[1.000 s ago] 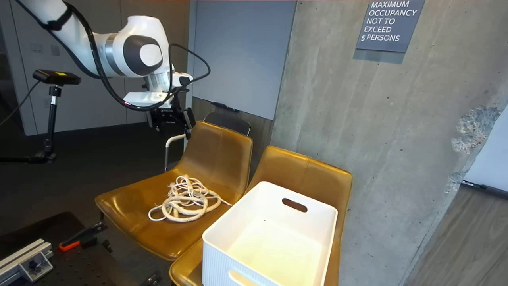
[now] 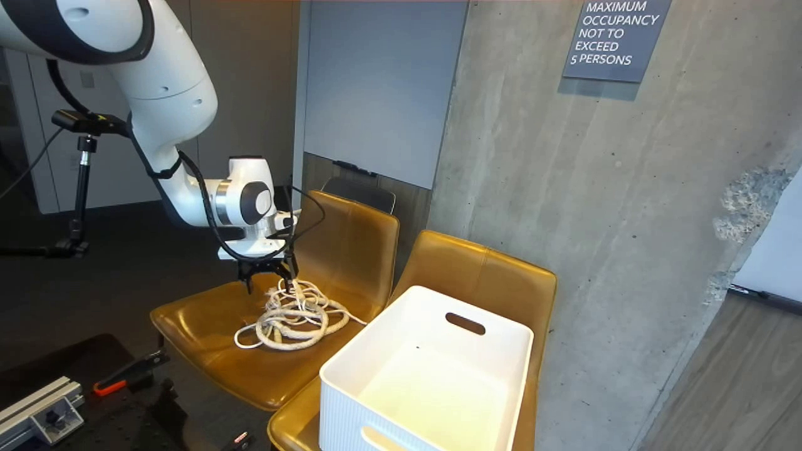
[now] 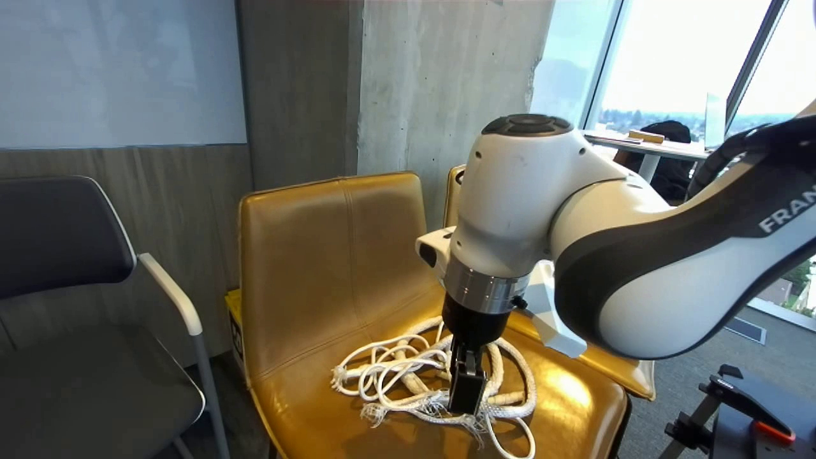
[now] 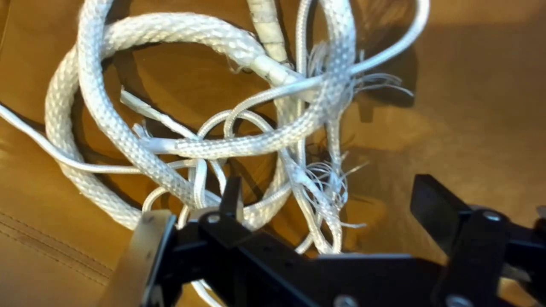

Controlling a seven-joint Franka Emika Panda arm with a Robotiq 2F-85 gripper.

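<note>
A tangle of white rope (image 2: pixel 289 324), some strands thick and some thin with frayed ends, lies on the seat of a tan leather chair (image 2: pixel 203 323). Just above its far side in exterior view 1, my gripper (image 2: pixel 268 285) points down and stands open. The wrist view has its dark fingers (image 4: pixel 435 215) wide apart, with the left one over the rope (image 4: pixel 204 148) and the right one over bare leather. Frayed ends (image 4: pixel 325 194) lie beyond the gap between the fingers. From exterior view 2 the gripper (image 3: pixel 466 398) overlaps the rope (image 3: pixel 413 375); contact cannot be told.
An empty white bin (image 2: pixel 428 376) stands on the second tan chair (image 2: pixel 481 274), right beside the rope's chair. A dark office chair (image 3: pixel 69 306) is at the left in exterior view 2. A concrete wall (image 2: pixel 601 225) rises behind the bin.
The arm has come down from above the chair's backrest to just over the seat, bringing the gripper close to the rope. Rope and bin look unmoved.
</note>
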